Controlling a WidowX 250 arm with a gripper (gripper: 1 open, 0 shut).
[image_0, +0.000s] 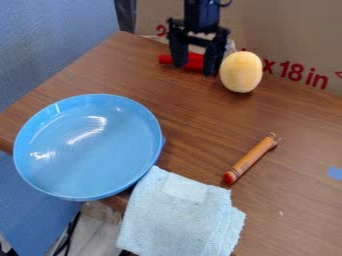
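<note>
My black gripper (197, 57) is at the top middle, open, its fingers either side of or just above a red cylindrical object (179, 59) lying at the back of the wooden table; whether they touch it I cannot tell. A yellow egg-shaped object (241, 72) stands just right of it. A blue plate (87, 145) lies at the front left. An orange marker-like stick (251, 158) lies at the right, and a folded light-blue cloth (181, 215) at the front.
A cardboard panel (297, 40) borders the back. The table's left edge meets a blue fabric surface (40, 50). The middle and right of the wooden table (160, 105) have free room.
</note>
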